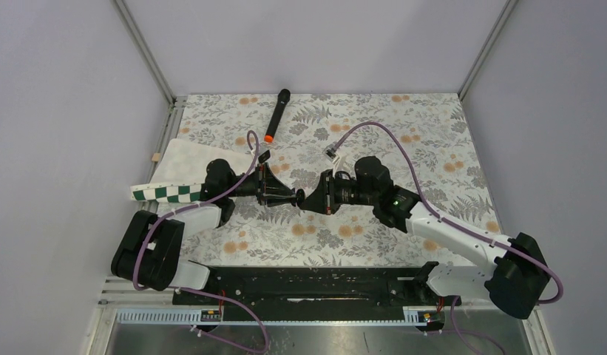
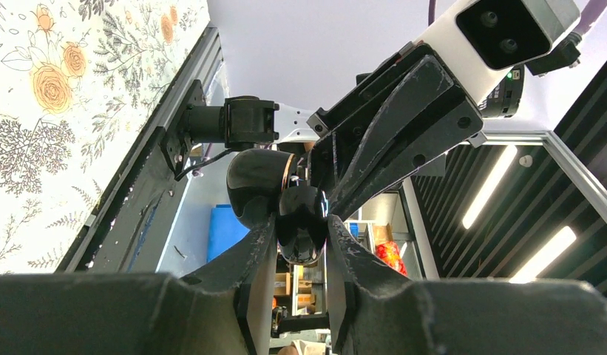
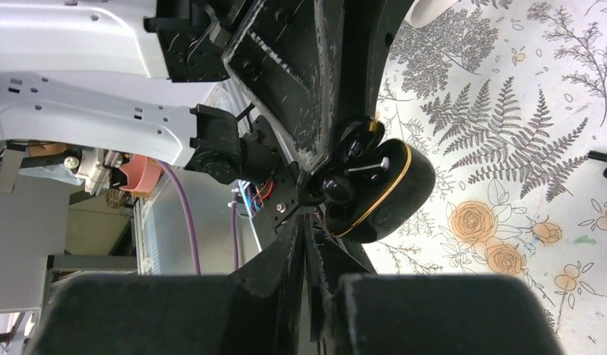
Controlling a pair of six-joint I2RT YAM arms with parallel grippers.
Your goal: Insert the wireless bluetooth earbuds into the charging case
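Note:
The black, gold-rimmed charging case point(image 1: 300, 196) point(image 2: 300, 211) point(image 3: 396, 196) is held open in my left gripper, which is shut on it, above the table's middle. Dark glossy earbud shapes point(image 3: 337, 188) show inside the case in the right wrist view; how they are seated is unclear. My right gripper point(image 1: 311, 203) is shut, its fingertips at the case from the right. Whether they touch it or grip anything is hidden.
A black microphone with an orange end point(image 1: 277, 115) lies at the back. A white mat point(image 1: 185, 161) and green-checked strip point(image 1: 167, 193) lie left. The patterned table point(image 1: 426, 140) is clear at back right.

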